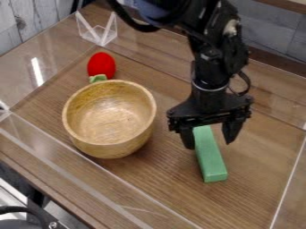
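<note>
The black gripper (209, 122) hangs low over the wooden table, open, its two fingers spread on either side of the upper end of a green bar (210, 156). The bar lies flat, pointing toward the front of the table. To the left is a tan bowl (106, 116), empty. A red object with a green top (100, 65) lies at the back left. Whether the fingertips touch the bar or the table cannot be told.
A clear plastic stand or bag-like item (93, 27) is at the back left. The table (269, 170) is bare to the right of the bar and along the front.
</note>
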